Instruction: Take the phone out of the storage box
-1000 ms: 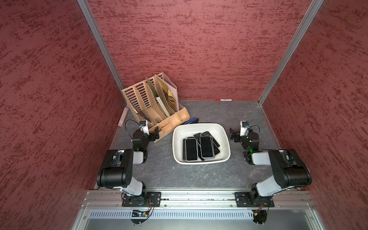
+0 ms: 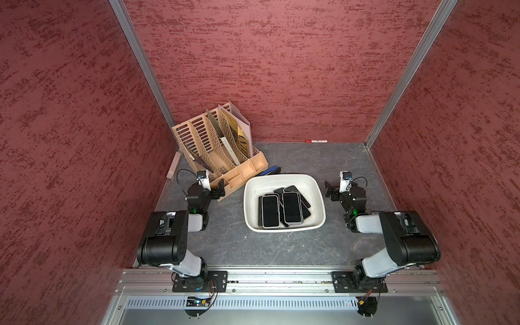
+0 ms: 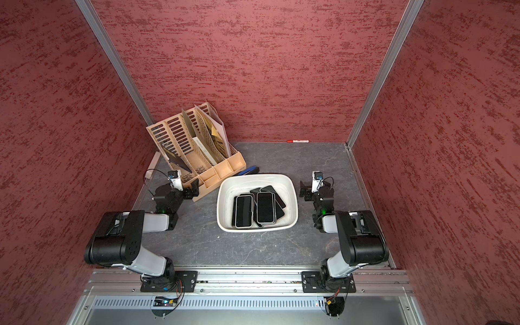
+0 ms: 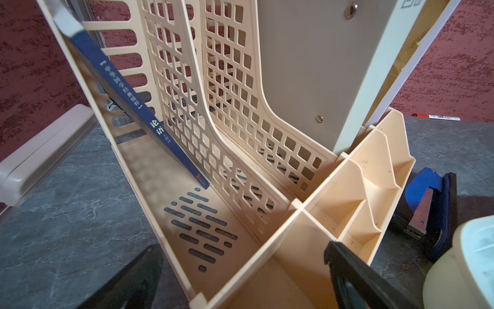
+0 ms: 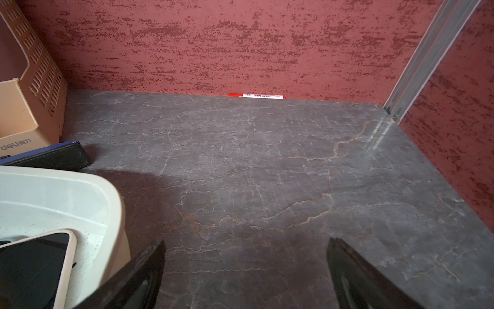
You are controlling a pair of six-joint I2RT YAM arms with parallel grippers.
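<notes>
Several black-faced phones lie piled in the white storage box [image 2: 252, 187] at the middle of the table. On top are a left phone [image 2: 270, 211] and a right phone [image 2: 292, 208], both with light rims; darker ones are partly covered beneath. One light-rimmed phone [image 5: 36, 267] also shows at the lower left of the right wrist view. My left gripper is open in front of the desk organizer, left of the box. To the box's right, my right gripper stands open over bare table. Neither has anything between its fingers.
A beige desk organizer [image 2: 234, 176] holding folders and a blue book [image 4: 133, 97] fills the back left. A blue stapler [image 4: 426, 206] lies between it and the box. A red-and-white marker [image 5: 257, 96] rests by the back wall. Table right of the box is clear.
</notes>
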